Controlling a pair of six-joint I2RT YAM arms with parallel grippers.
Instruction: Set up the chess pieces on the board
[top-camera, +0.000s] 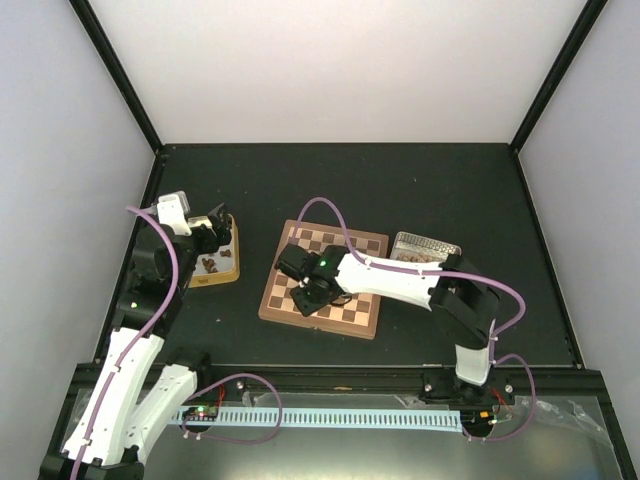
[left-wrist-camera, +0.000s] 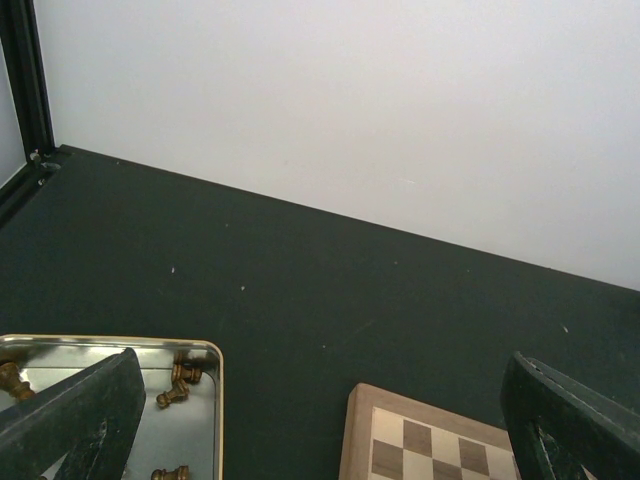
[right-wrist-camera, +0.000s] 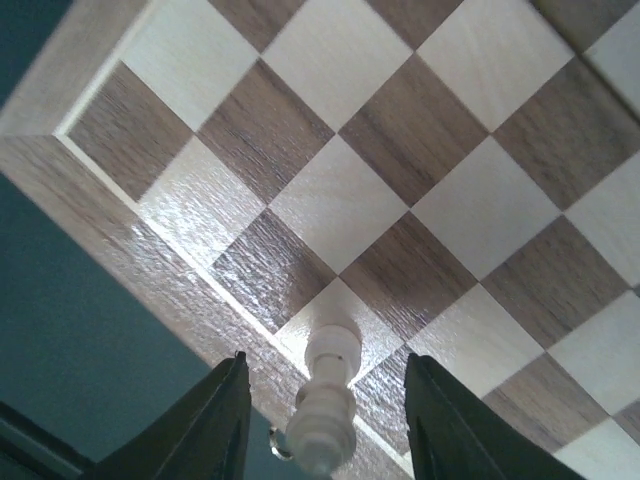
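Note:
The wooden chessboard (top-camera: 350, 320) lies in the middle of the table, partly under my right arm. In the right wrist view a pale chess piece (right-wrist-camera: 322, 430) stands at an edge square of the board, with my right gripper open around it, one finger on each side. My left gripper is open and empty above the left tray (left-wrist-camera: 219, 420), which holds several dark brown pieces (left-wrist-camera: 172, 394), some lying on their sides.
A second metal tray (top-camera: 426, 244) lies right of the board, partly hidden by my right arm. The back of the black table (top-camera: 350, 180) is clear. Walls enclose the back and both sides.

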